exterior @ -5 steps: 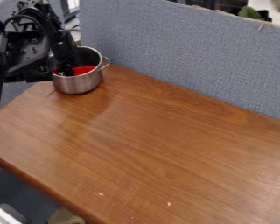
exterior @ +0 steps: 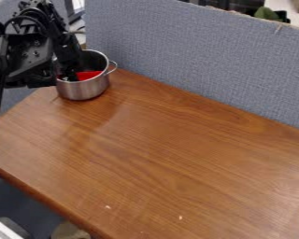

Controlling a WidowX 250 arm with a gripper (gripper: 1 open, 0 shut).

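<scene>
A steel pot (exterior: 85, 89) with side handles stands at the back left corner of the wooden table, with a red item (exterior: 87, 75) inside it. My black gripper (exterior: 70, 71) reaches down from the upper left into the pot's left part, beside the red item. The fingertips are hidden in the pot and dark against it, so whether they touch or hold anything does not show.
The wooden table (exterior: 177, 159) is bare across its middle and right. Grey padded panels (exterior: 190, 56) border the back and left. The table's front left edge drops to a dark floor.
</scene>
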